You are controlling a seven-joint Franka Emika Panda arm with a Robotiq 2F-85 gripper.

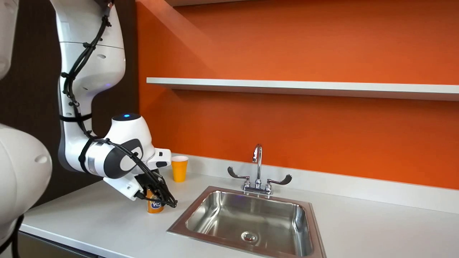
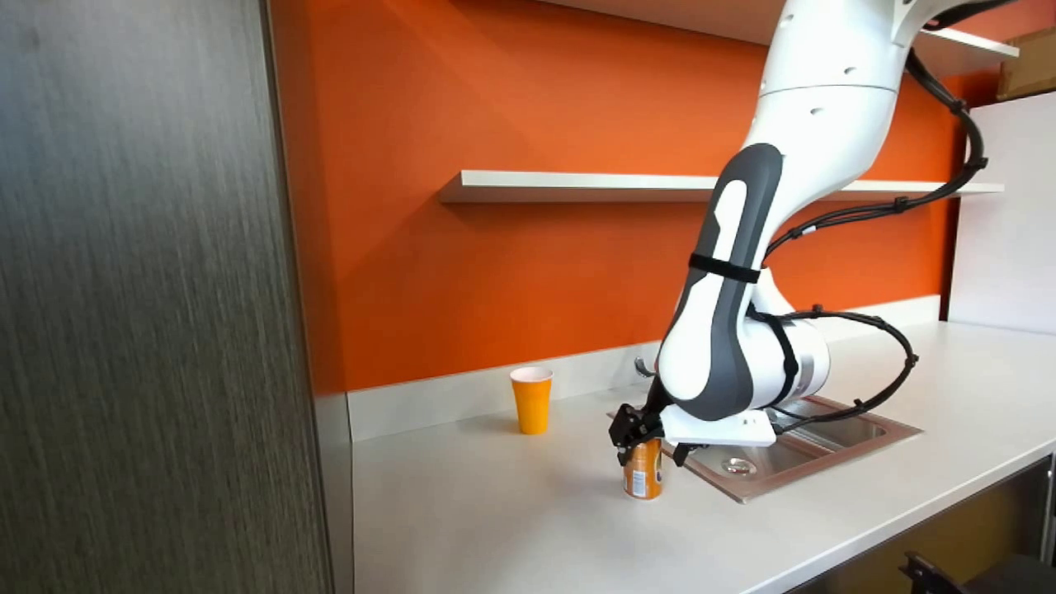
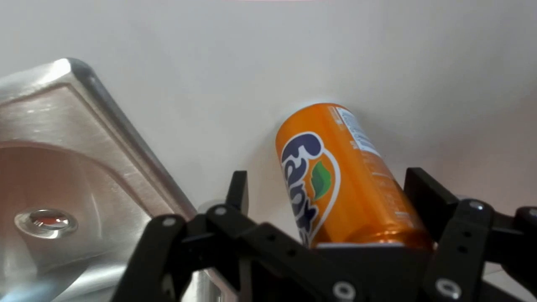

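An orange Fanta can (image 3: pixel 347 176) stands upright on the counter, left of the sink in exterior view 1, where my arm hides most of the can (image 1: pixel 154 206). My gripper is open around the can's upper part. One black finger (image 3: pixel 238 193) stands clear of it on the logo side; the other finger (image 3: pixel 425 193) is close against or touching the opposite side. In exterior view 2 the can's barcode side (image 2: pixel 641 475) shows below the gripper. An orange cup (image 2: pixel 534 401) stands upright near the back wall.
The steel sink (image 1: pixel 307 223) and its faucet (image 1: pixel 258 170) lie right of the can. A white shelf (image 1: pixel 301 85) runs along the orange wall above. Left of the can the counter (image 2: pixel 445 515) is clear up to the dark cabinet (image 2: pixel 148 297).
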